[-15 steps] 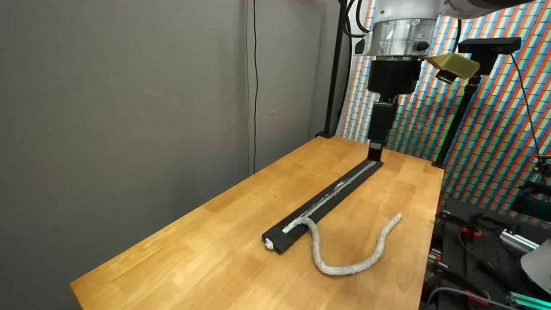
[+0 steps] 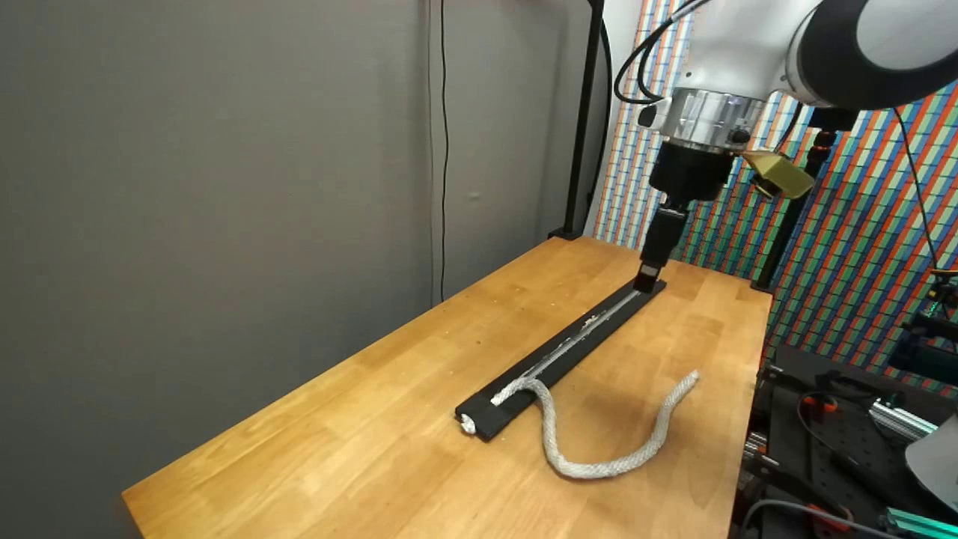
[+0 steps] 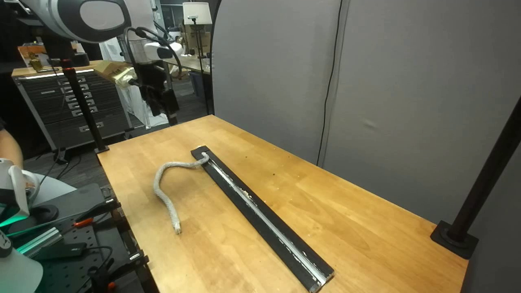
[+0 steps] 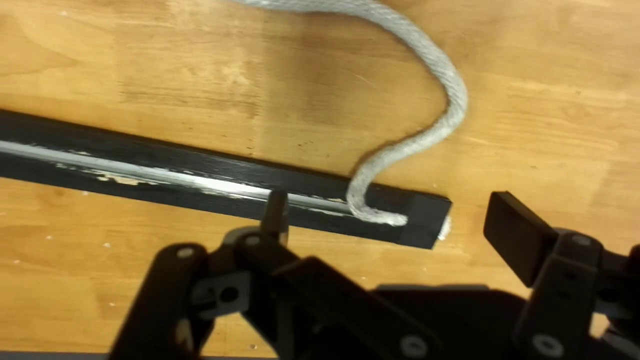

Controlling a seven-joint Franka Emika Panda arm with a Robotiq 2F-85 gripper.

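A long black strip [image 3: 298, 263] with a pale groove [image 4: 228, 187] along its middle lies flat on the wooden table. Grey-white rope [image 2: 548, 422] crosses one end of it: a short length rests in line with the groove, though I cannot tell how deep it sits. The remainder curves over the bare table as a loose S, its free end [image 3: 176, 228] off to the side. Above the table hangs my gripper, open and empty. In the wrist view its fingers [image 4: 514, 231] stand wide apart, framing the rope-covered end of the strip.
Bare table [image 2: 359, 431] surrounds the strip and rope. A grey partition [image 3: 400, 97] runs along one side, with a black post [image 3: 481, 180] at the table edge. Beyond the opposite edge stands a dark cart [image 2: 844, 431] with tools and cables.
The arm has come lower in exterior view 1, and my gripper has gone from nearly vertical to tilted. The rope and strip lie as before.
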